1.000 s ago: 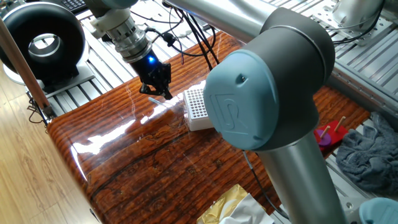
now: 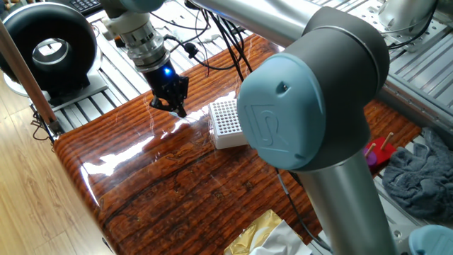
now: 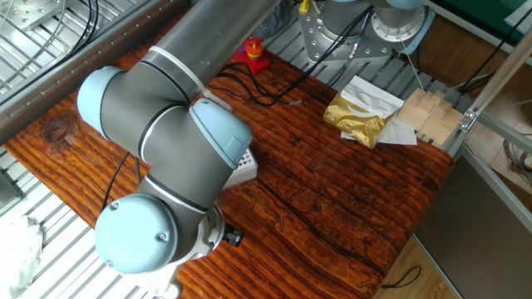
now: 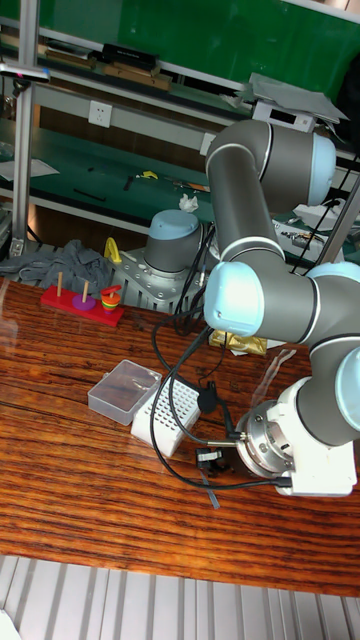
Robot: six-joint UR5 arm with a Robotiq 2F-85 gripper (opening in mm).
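A white rack [image 2: 225,122] with rows of round holes stands on the glossy wooden table, partly behind the arm in exterior view 1. The black gripper [image 2: 173,110] hangs low over the table beside it, pointing downward with a blue light on its body. In exterior view 3 the gripper [image 4: 213,459] is just right of the rack [image 4: 168,414]. A thin dark strip or tube [image 4: 211,495] shows on the table near the fingertips; whether it touches them is unclear. How the fingers stand cannot be made out. Only part of the rack [image 3: 243,170] shows in exterior view 2.
A clear plastic box [image 4: 122,393] sits against the rack's far-left side. Farther back are a red peg toy [image 4: 83,305] and a grey cloth [image 4: 75,261]. A gold tissue pack [image 3: 356,120] lies at another edge. Cables loop close to the gripper. The front tabletop is clear.
The gripper has shifted slightly left in exterior view 1, away from the rack, while the arm's near elbow has moved a little right. The rack has stayed put.
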